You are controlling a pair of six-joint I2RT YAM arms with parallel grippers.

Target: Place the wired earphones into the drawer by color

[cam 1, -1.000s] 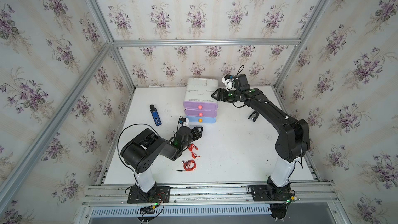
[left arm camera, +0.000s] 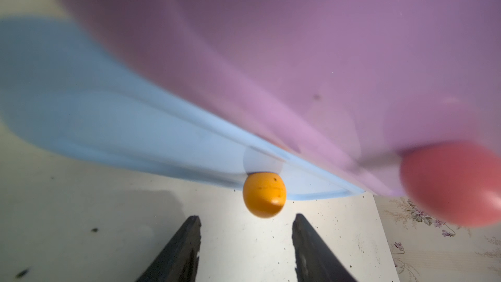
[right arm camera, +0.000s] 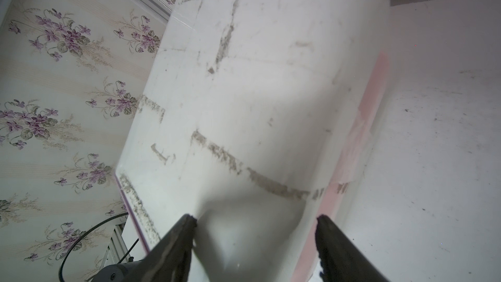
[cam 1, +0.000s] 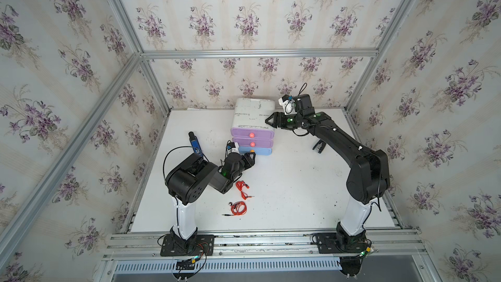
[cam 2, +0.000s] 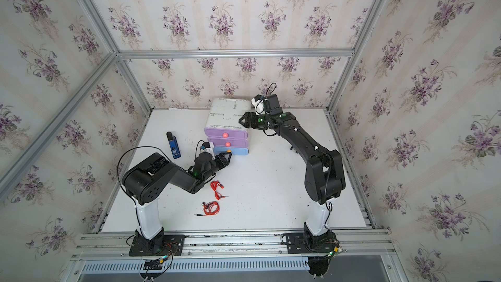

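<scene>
A drawer unit with two purple drawers and a blue bottom drawer stands at the back centre. My left gripper is open just short of the orange knob, with a pink knob above right. My right gripper is open at the unit's white top, near its right side. Two coiled red wired earphones lie on the table front left of the unit.
A dark blue bottle-like object lies at the left. A black object lies right of the unit, partly behind the right arm. The table's front right is clear.
My left gripper has moved toward the back, to the bottom drawer's knob. The right arm has barely moved.
</scene>
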